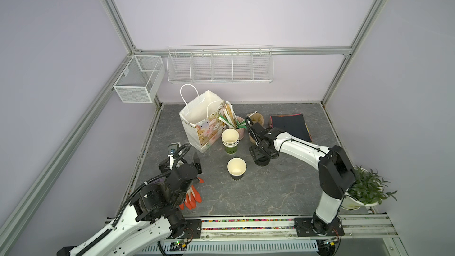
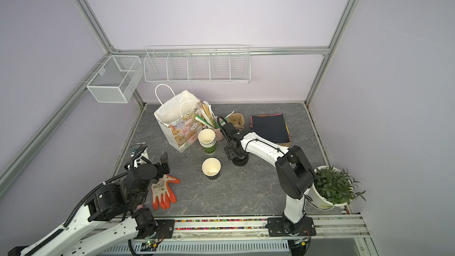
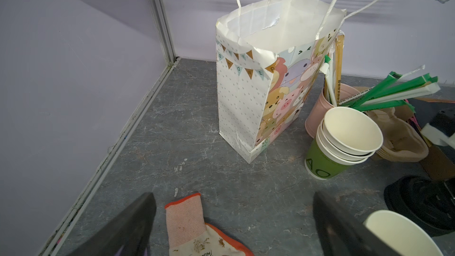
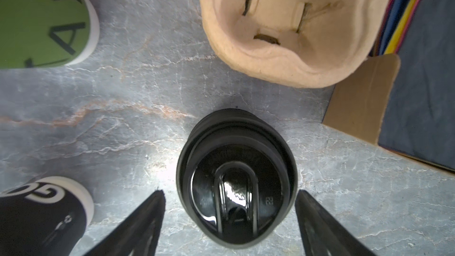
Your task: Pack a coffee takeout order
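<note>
My right gripper hangs open over a stack of black cup lids [image 4: 235,156], its fingers either side of the stack. A single dark cup [image 1: 236,168] with cream interior stands left of the lids; a stack of green cups [image 3: 327,158] is behind it. The patterned paper bag [image 3: 241,94] stands at the back left, beside a pink holder [image 3: 313,118] of wrapped straws. A moulded cup carrier [image 4: 293,57] lies behind the lids. My left gripper stands open at the left side, empty, over an orange-and-white glove [image 3: 184,218].
A stack of dark napkins or sheets [image 1: 290,124] lies at the back right. A plant [image 2: 331,185] sits at the front right. Wire baskets [image 1: 220,64] hang on the back and left walls. The front middle of the table is clear.
</note>
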